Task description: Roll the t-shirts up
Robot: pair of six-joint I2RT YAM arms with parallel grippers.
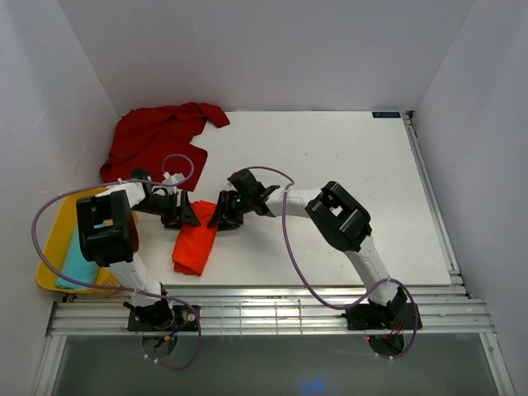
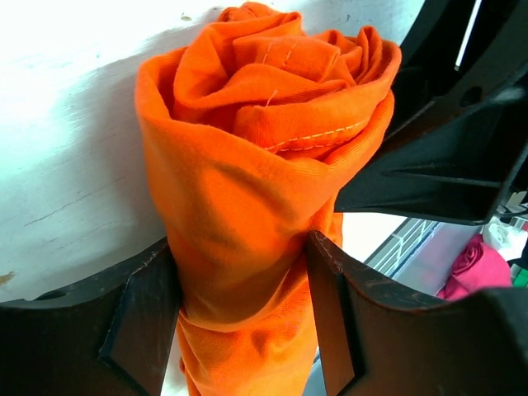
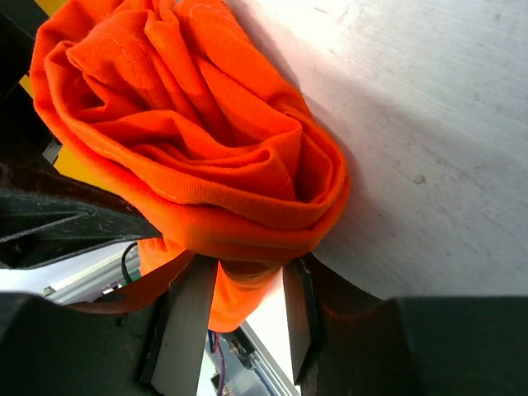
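Note:
An orange t-shirt (image 1: 194,245), bunched into a thick roll, lies lengthwise near the table's front left. My left gripper (image 1: 183,216) and right gripper (image 1: 221,216) flank its upper part. In the left wrist view, the left fingers stand apart around the orange cloth (image 2: 239,190), which fills the space between them; a black gripper part is beside it. In the right wrist view, the right fingertips press at the lower edge of the folded end (image 3: 190,140), with some cloth between them.
A dark red cloth (image 1: 148,136) lies at the back left. A yellow bin (image 1: 58,239) holding light blue cloth (image 1: 76,268) stands at the left edge. The middle and right of the white table (image 1: 346,157) are clear.

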